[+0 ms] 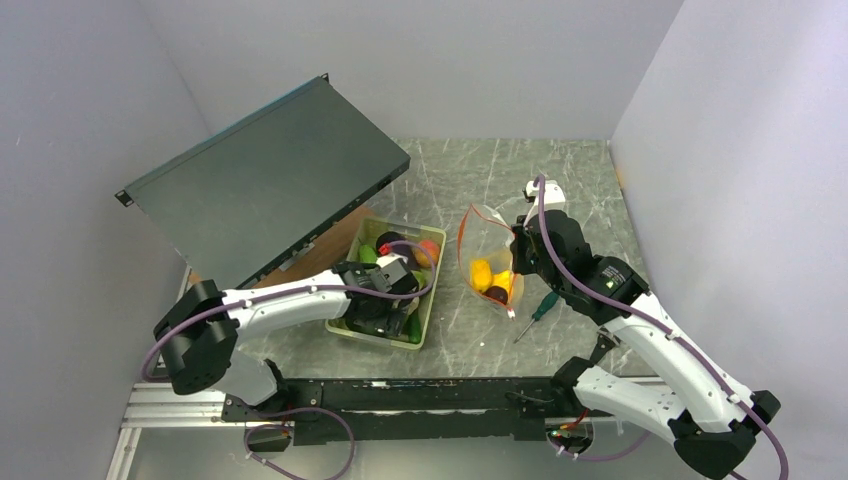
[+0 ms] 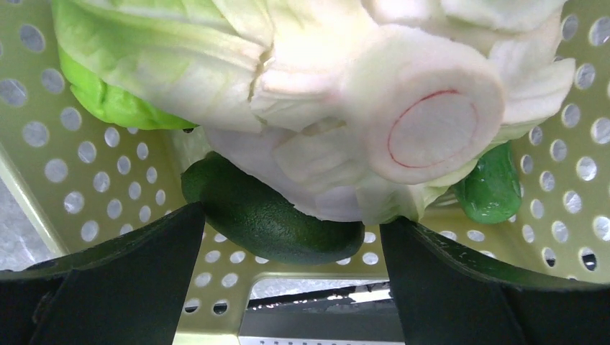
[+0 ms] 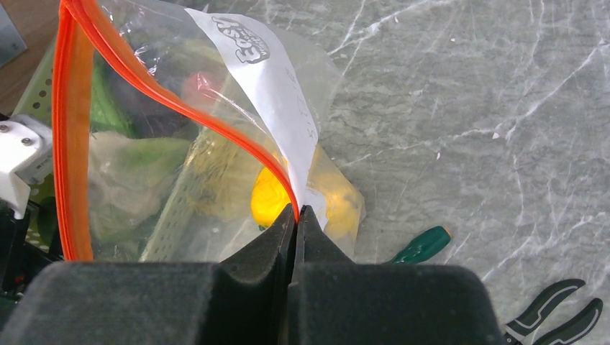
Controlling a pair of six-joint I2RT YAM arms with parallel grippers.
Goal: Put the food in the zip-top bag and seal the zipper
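My left gripper is open and down inside the green perforated basket (image 2: 65, 194), its fingers either side of a dark green avocado-like item (image 2: 270, 215), beside pale leafy vegetable (image 2: 316, 65) and a smaller green piece (image 2: 489, 183). My right gripper is shut on the rim of the clear zip bag (image 3: 137, 72), holding it upright with its orange zipper open. Yellow food (image 1: 481, 273) and a dark round item (image 1: 496, 295) are inside the bag, right of the basket.
A large dark panel (image 1: 265, 175) leans over the back left. A green screwdriver (image 3: 424, 244) and black-handled pliers (image 3: 547, 309) lie right of the bag. The back of the marble counter is otherwise clear.
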